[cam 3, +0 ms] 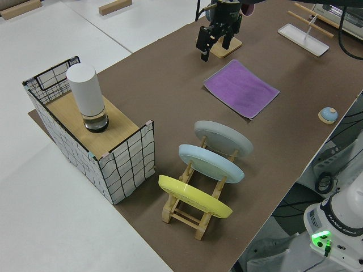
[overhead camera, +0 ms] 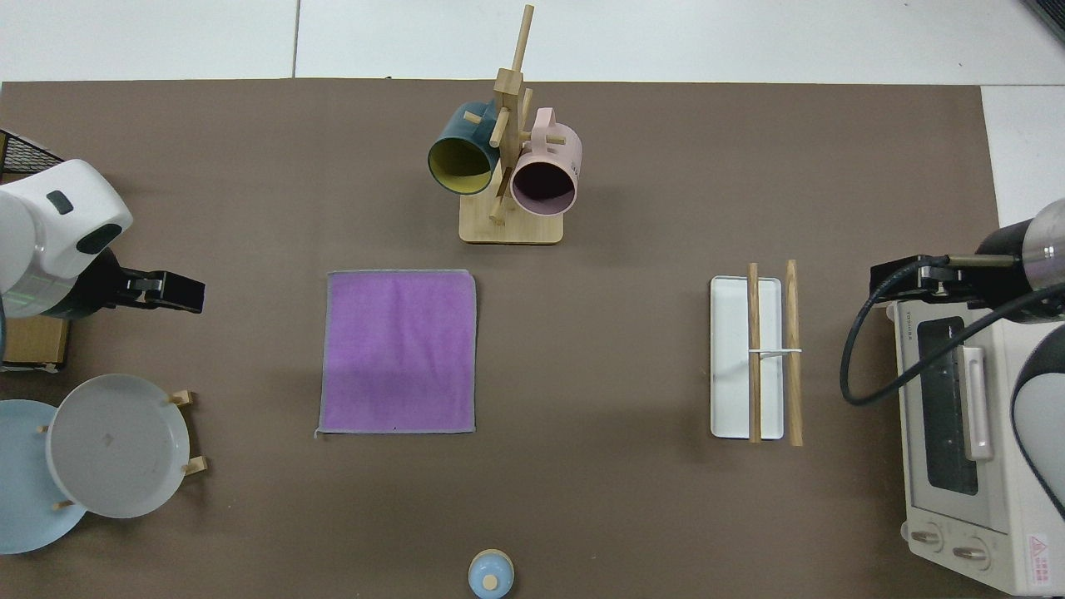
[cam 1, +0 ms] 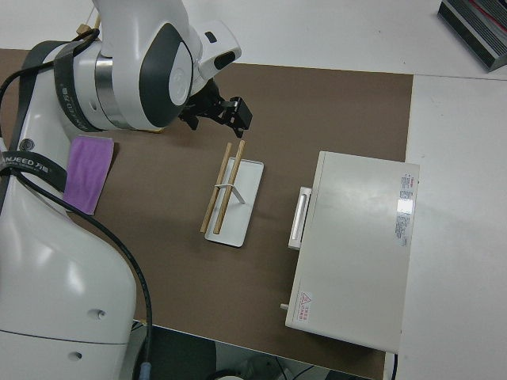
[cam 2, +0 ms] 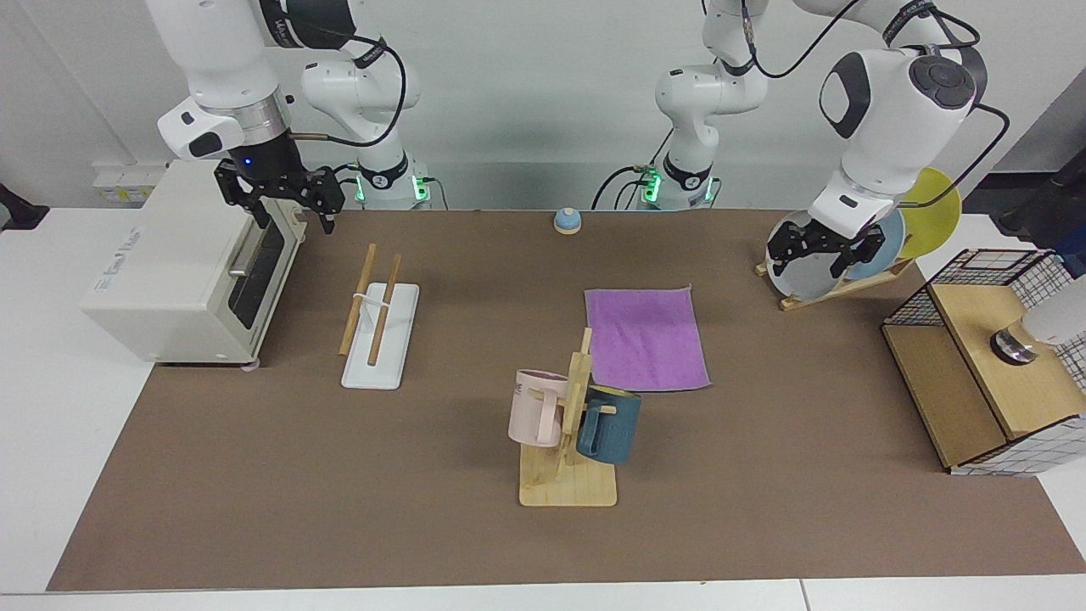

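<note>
My left gripper (overhead camera: 180, 291) hangs at the left above the plate rack; in the left view it (cam 2: 820, 260) is by the plates. My right gripper (cam 2: 310, 198) is over the white oven's side, its fingers dark and small; finger states are unclear. A wooden mug tree (overhead camera: 481, 225) holds a teal mug (overhead camera: 461, 150) and a pink mug (overhead camera: 545, 180). A purple cloth (overhead camera: 397, 351) lies mid-table. A white stand with two wooden rods (overhead camera: 729, 359) lies to the right. Grey (overhead camera: 116, 444), blue (overhead camera: 25, 509) and yellow (cam 3: 193, 195) plates stand in a rack.
A white oven (overhead camera: 958, 519) occupies the right edge. A wire-sided wooden shelf (cam 3: 119, 127) with a cylindrical container (cam 3: 87, 96) is at the left. A small blue round object (overhead camera: 490, 575) is near the table's edge. The table's middle around the cloth is clear.
</note>
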